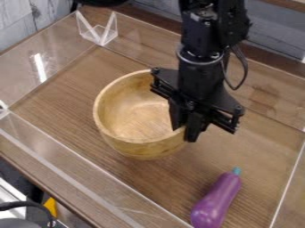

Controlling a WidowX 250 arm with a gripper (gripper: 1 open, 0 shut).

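Note:
My black gripper [191,120] is shut on the near right rim of a large pale yellow bowl [131,114], which looks tilted. The fingertips partly hide that rim. To the front right of the bowl, a purple eggplant [213,202] with a teal tip lies on the wooden surface.
A clear wire-like holder [99,28] stands at the back left. The wooden table [53,102] is bare on the left and between bowl and eggplant. Raised edges run along the back and right. A small yellow object [50,205] shows at the lower left, beyond the table edge.

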